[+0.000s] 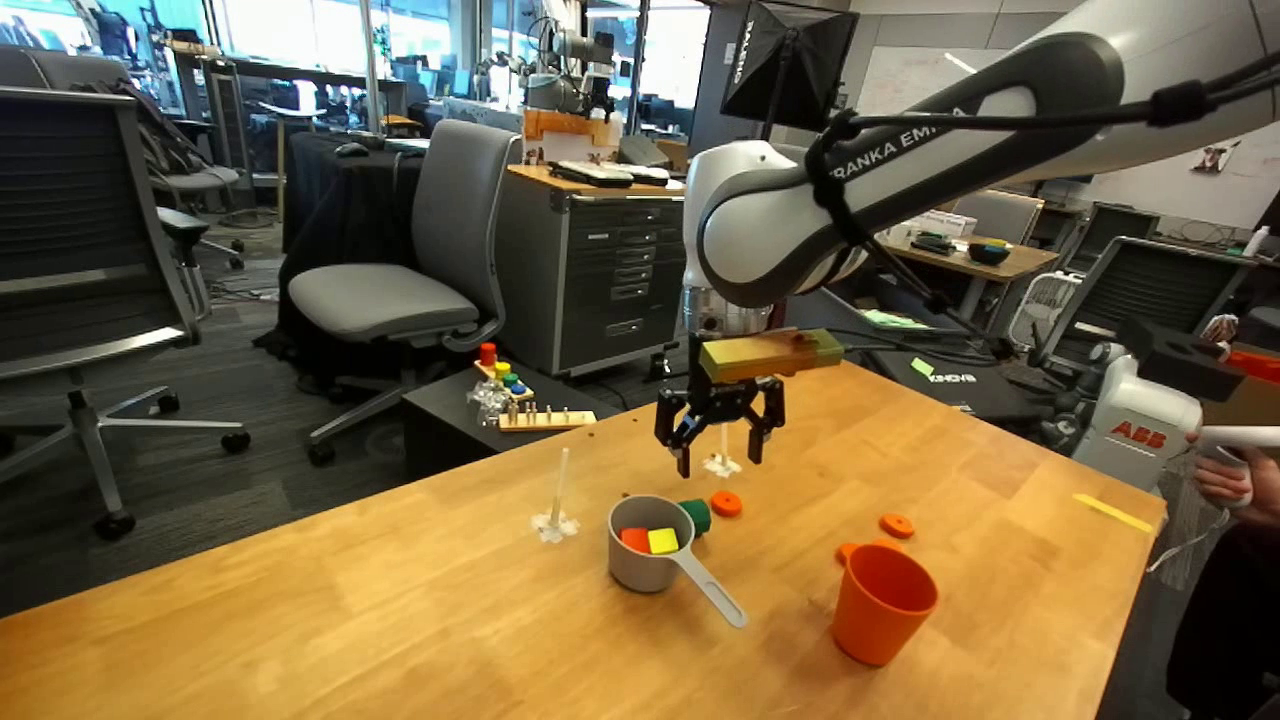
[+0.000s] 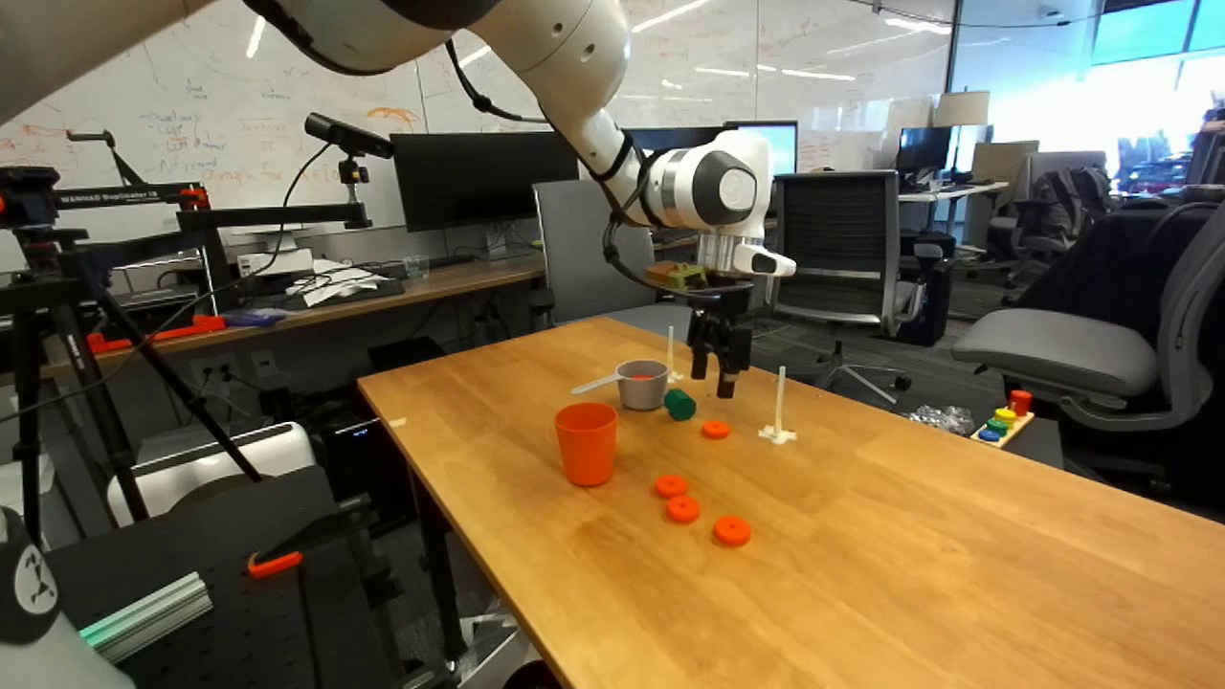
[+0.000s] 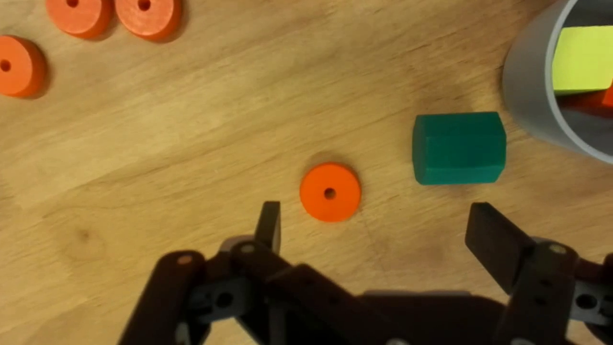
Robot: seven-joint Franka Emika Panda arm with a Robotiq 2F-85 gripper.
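My gripper [image 1: 720, 462] stands open above the table, nothing between its fingers. In the wrist view, an orange disc [image 3: 316, 202] with a centre hole lies flat just ahead of the gap between the fingertips. A green hexagonal block [image 3: 459, 148] rests on its side to the right of that disc, beside the grey measuring cup [image 3: 526, 74]. Inside the cup are a yellow block [image 1: 663, 541] and a red-orange block [image 1: 635, 540]. An orange cup [image 1: 866, 630] stands upright, apart from the gripper. Several more orange discs lie on the table, including one disc [image 2: 731, 530] nearest the second exterior camera.
Two thin white pegs, one peg [image 2: 781, 402] and another peg [image 2: 671, 354], rise from the table on taped bases. The measuring cup's handle [image 1: 716, 590] sticks out over the wood. Much of the table [image 2: 919, 551] is bare.
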